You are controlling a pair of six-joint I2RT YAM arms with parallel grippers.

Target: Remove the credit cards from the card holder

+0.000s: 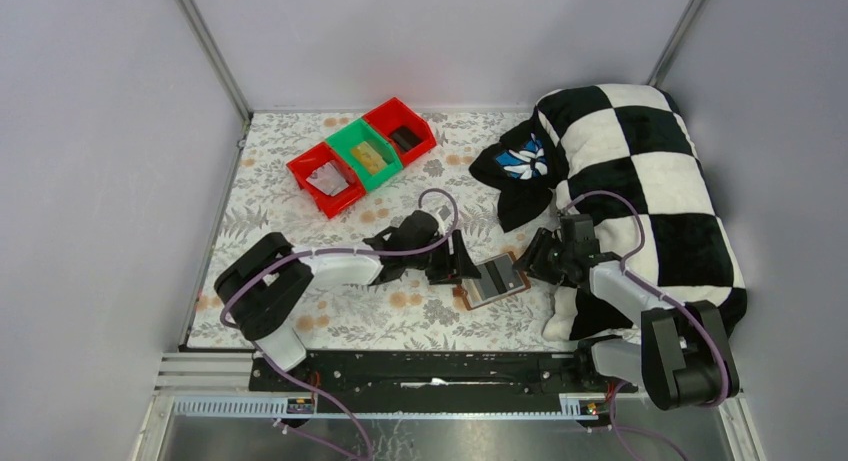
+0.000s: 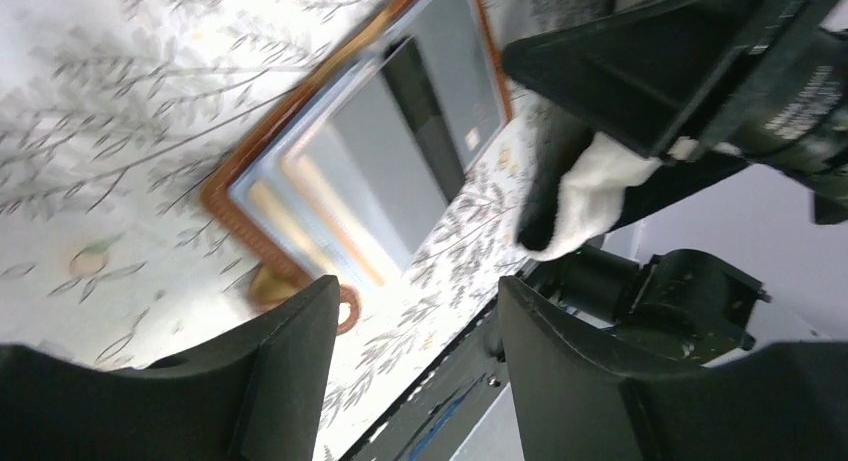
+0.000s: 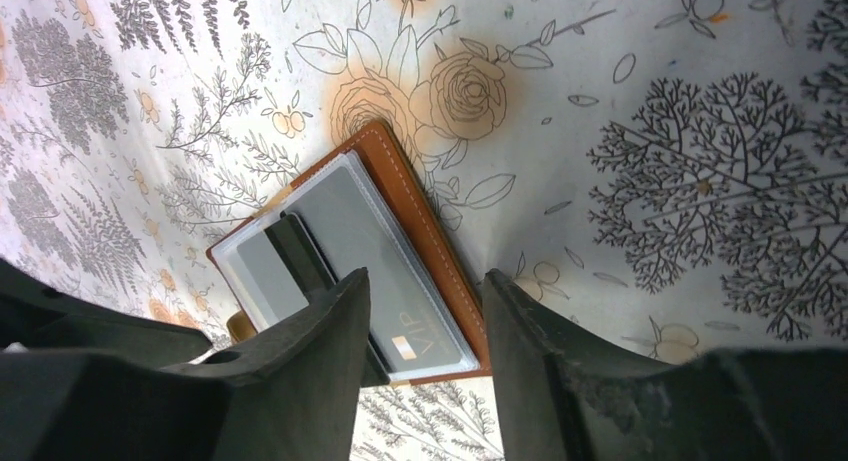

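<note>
The card holder (image 1: 495,279) lies open on the floral surface, a brown leather folder with grey cards, a dark band across them and pale card edges, as the left wrist view (image 2: 400,171) shows. My left gripper stands open at the holder's left end, nothing between its fingers. My right gripper is at the holder's right end, its fingers part open over the brown edge (image 3: 420,211); whether they touch it I cannot tell.
Red and green bins (image 1: 362,151) stand at the back left. A black-and-white checkered cushion (image 1: 660,181) with a dark cloth (image 1: 500,171) fills the right side. The left of the table is otherwise clear.
</note>
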